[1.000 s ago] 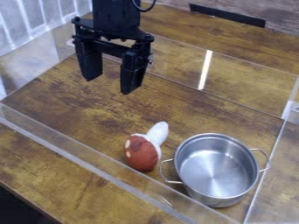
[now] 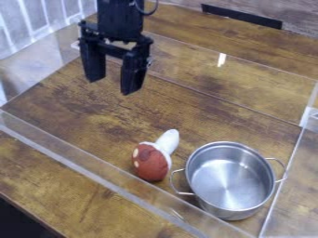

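Note:
My black gripper (image 2: 113, 72) hangs in the upper left of the camera view, above the wooden floor of the enclosure, with its two fingers spread open and nothing between them. A red and white toy (image 2: 152, 161), rounded red at the front with a white narrower end, lies at the lower middle, apart from the gripper. A steel pot (image 2: 229, 178) with two wire handles stands to the right of the toy, close to it.
Clear low walls (image 2: 87, 176) enclose the wooden surface (image 2: 211, 102). The middle and back of that surface are free. A white slatted object (image 2: 28, 28) is at the top left.
The gripper has moved back, slightly upward in the view, and looks smaller than before. The toy and pot have not moved.

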